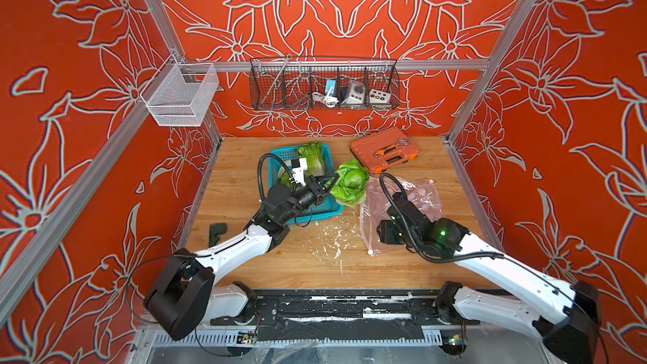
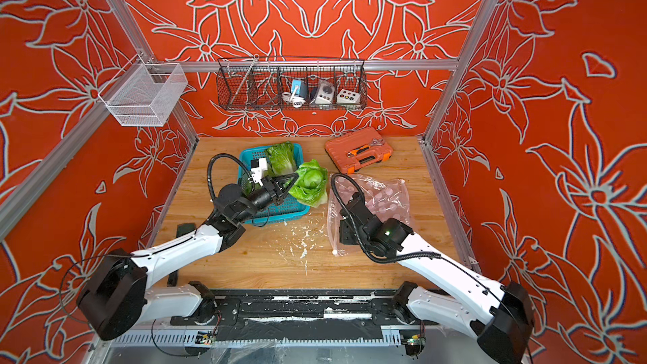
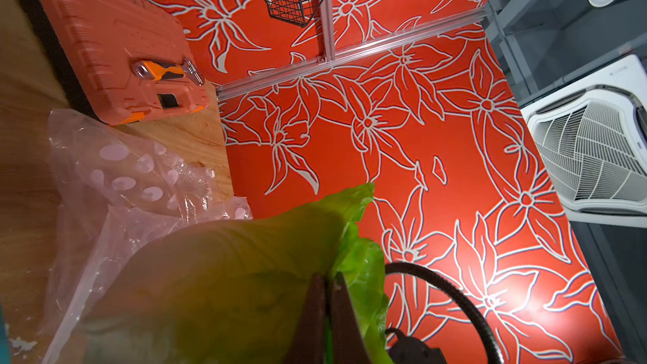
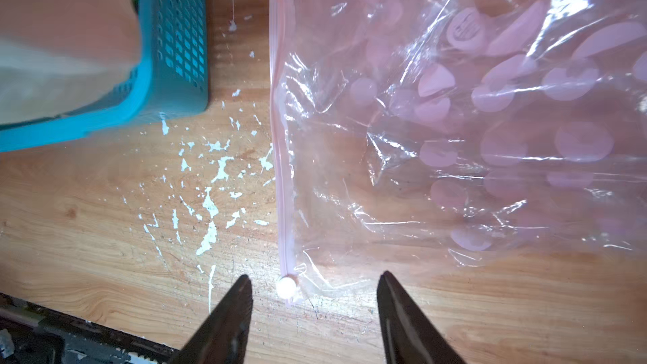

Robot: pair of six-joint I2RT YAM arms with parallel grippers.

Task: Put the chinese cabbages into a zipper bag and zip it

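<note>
A leafy green cabbage hangs at the basket's right rim, with my left gripper shut on its leaf edge. Leaves fill the lower part of the left wrist view; the cabbage's pale base is blurred at top left of the right wrist view. Two more cabbages, one of them this long green one, lie in the blue basket, partly behind the left arm. The clear pink-dotted zipper bag lies flat and looks empty. Over its white slider, near the front corner, my right gripper stands open, nothing between its fingers.
Behind the bag lies an orange tool case. A black wire basket is mounted on the back wall. White scuff marks cover the wood between basket and bag. Bare table lies in front of them.
</note>
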